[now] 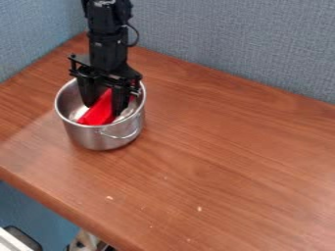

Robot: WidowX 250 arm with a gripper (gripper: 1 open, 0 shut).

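Note:
A steel pot (102,134) with a wire handle stands on the wooden table near its left side. Inside it lies a red object (94,115). My black gripper (105,96) reaches down from above into the pot, its fingers around the upper part of the red object, which it appears to grip; the fingertips are partly hidden.
The wooden table (236,176) is bare to the right and front. Grey-blue padded walls (249,44) stand behind and at the left. The table's front-left edge drops to a blue floor.

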